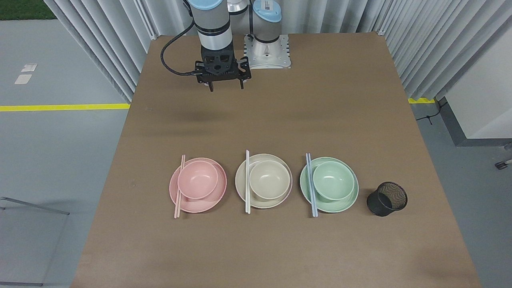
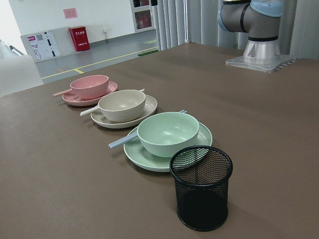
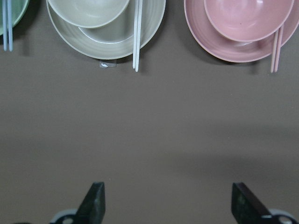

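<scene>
Three place settings stand in a row on the table: a pink bowl (image 1: pixel 197 178) on a pink plate, a cream bowl (image 1: pixel 269 178) on a cream plate, and a green bowl (image 1: pixel 333 179) on a green plate. Pink chopsticks (image 1: pixel 177 209), white chopsticks (image 1: pixel 247 201) and blue chopsticks (image 1: pixel 314 206) rest on the plates' left sides as seen from the front. My gripper (image 1: pixel 226 87) is at the far side of the table, open and empty; in the wrist view its fingers are wide apart over bare tabletop, with the settings beyond.
A black mesh cup (image 1: pixel 387 199) stands beside the green setting, near the right edge. The tabletop (image 1: pixel 269 115) between my gripper and the settings is clear, as is the near part. The arm's metal base (image 1: pixel 267 57) is at the back.
</scene>
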